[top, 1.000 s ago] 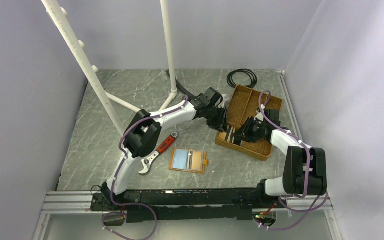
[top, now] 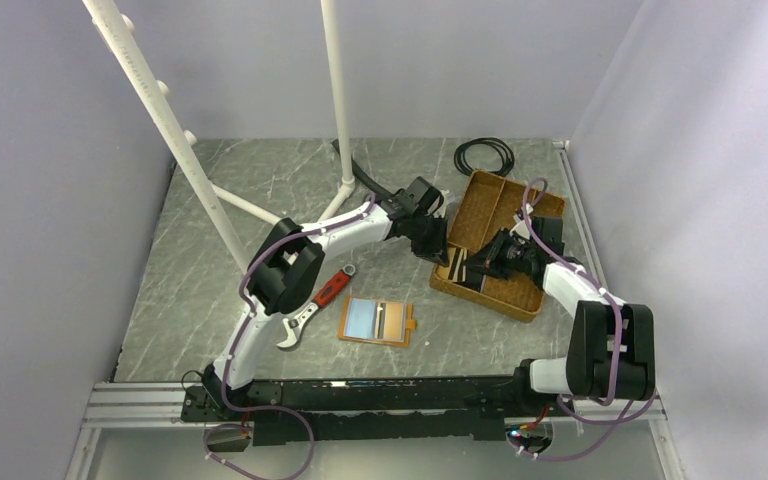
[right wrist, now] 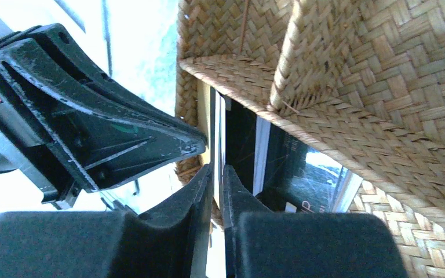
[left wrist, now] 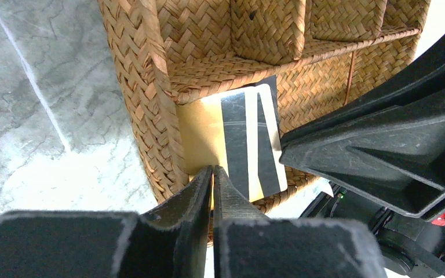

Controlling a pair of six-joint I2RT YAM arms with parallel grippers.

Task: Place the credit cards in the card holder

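Note:
Several cards, yellow, black and striped, stand in the front-left compartment of the woven basket. My left gripper is shut at their left end by the basket wall; what is between its fingertips is mostly hidden. My right gripper reaches into the same compartment at the cards' edges, its fingertips close together on either side of a thin white edge; whether it grips that is unclear. An orange card holder with light blue and tan faces lies on the table to the front left of the basket.
A red-handled wrench lies left of the holder. White pipes and a dark tube stand at the back left. A black cable coil sits behind the basket. The front middle table is fairly clear.
My right arm has shifted slightly toward the front. My left gripper has moved slightly left since a second ago.

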